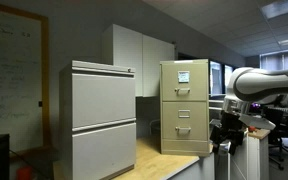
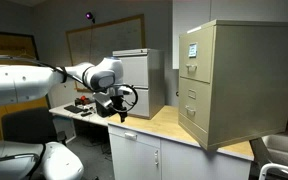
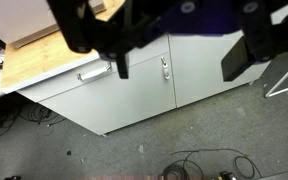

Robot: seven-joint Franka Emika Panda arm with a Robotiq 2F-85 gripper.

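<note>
My gripper is open, its dark fingers far apart with nothing held between them. Beyond the fingers in the wrist view are the grey front of a base cabinet, a horizontal drawer handle (image 3: 94, 73) and an upright door handle (image 3: 165, 68). In exterior view 2 the gripper (image 2: 122, 108) hangs in front of the wooden countertop (image 2: 169, 126), near the base cabinet (image 2: 139, 155). Exterior view 1 shows the gripper (image 1: 224, 140) at the right, beside the beige filing cabinet (image 1: 185, 105); its fingertips are hard to make out there.
A grey filing cabinet (image 1: 102, 118) stands on the counter left of the beige one. White wall cupboards (image 1: 144, 55) hang behind. Open grey floor (image 3: 134, 150) lies before the base cabinet, with dark cables (image 3: 209, 152) on it. A white metal frame (image 2: 281, 170) stands at the right.
</note>
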